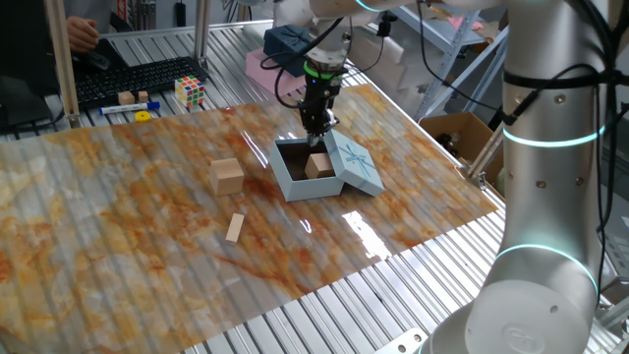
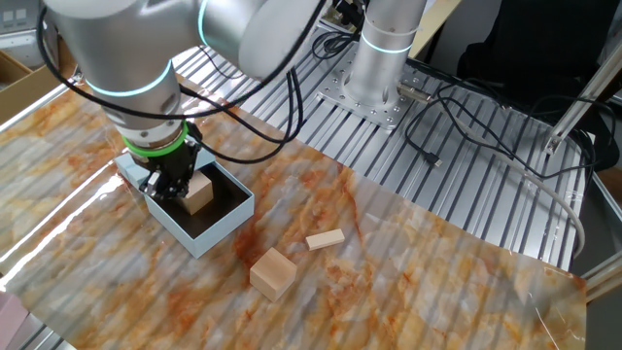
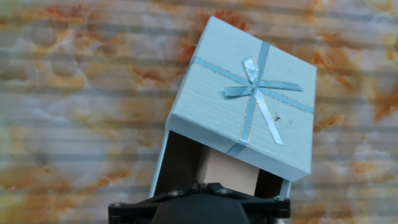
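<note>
A light-blue box (image 1: 313, 191) stands uncovered on the marbled sheet, a wooden block (image 1: 319, 165) inside it. Its lid (image 1: 358, 162), trimmed with a ribbon bow, leans tilted against one side. In the wrist view, the lid (image 3: 249, 99) covers part of the opening and the block (image 3: 230, 169) shows below it. My black gripper (image 1: 316, 136) hangs over the box's rear edge by the lid; in exterior view 2 it partly hides the block (image 2: 197, 193). Its fingertips are not clear, and nothing is visibly held.
A wooden cube (image 2: 273, 274) and a thin wooden piece (image 2: 325, 239) lie on the sheet beside the box. A puzzle cube (image 1: 190, 91), a marker (image 1: 130, 108) and a keyboard (image 1: 128, 87) sit past its far edge. Much of the sheet is bare.
</note>
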